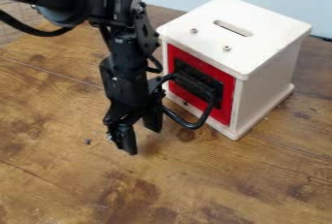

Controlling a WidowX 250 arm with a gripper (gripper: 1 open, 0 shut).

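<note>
My black gripper (139, 131) hangs low over the wooden floor, left of a white box (259, 78), its fingers (124, 138) pointing down with nothing visible between them. The box has a slot (231, 26) and screws on top, and a red front panel (223, 109) with a dark recessed insert that faces me, partly behind my arm and its cable.
The wooden surface (78, 179) is clear in the foreground and to the left, apart from small dark specks near my gripper. A pale wall runs along the back behind the box.
</note>
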